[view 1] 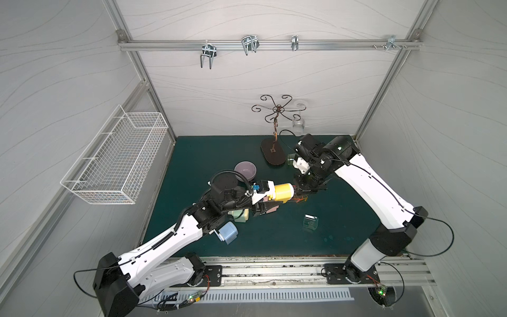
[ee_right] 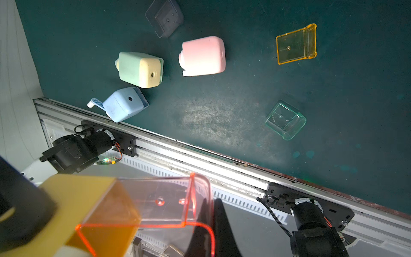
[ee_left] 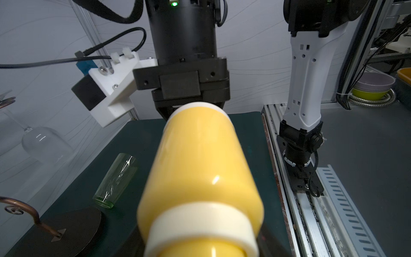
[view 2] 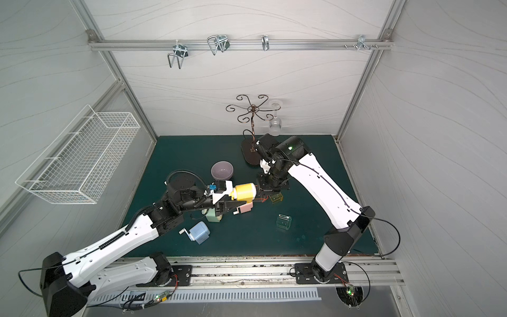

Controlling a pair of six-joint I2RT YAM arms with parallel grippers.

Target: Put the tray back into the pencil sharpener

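Note:
The yellow pencil sharpener [view 1: 283,192] is held in the air by my left gripper [view 1: 271,199], which is shut around it; in the left wrist view its body [ee_left: 201,171] fills the middle. My right gripper [view 1: 297,191] faces its far end. A clear tray with red-orange edges [ee_right: 158,192] lies between them, one end against the yellow body [ee_right: 81,201]. Whether that end is inside the sharpener cannot be told. At the tray's other end is a dark finger [ee_right: 220,231] of my right gripper, which is shut on its thin wall.
On the table lie a pink sharpener [ee_right: 203,55], a green one [ee_right: 137,68], a blue one [ee_right: 124,104], and loose trays: amber [ee_right: 295,45], teal [ee_right: 286,120] and grey [ee_right: 164,17]. A purple bowl [view 1: 245,170], glass tumbler [ee_left: 115,180] and metal stand [view 1: 273,152] are farther back.

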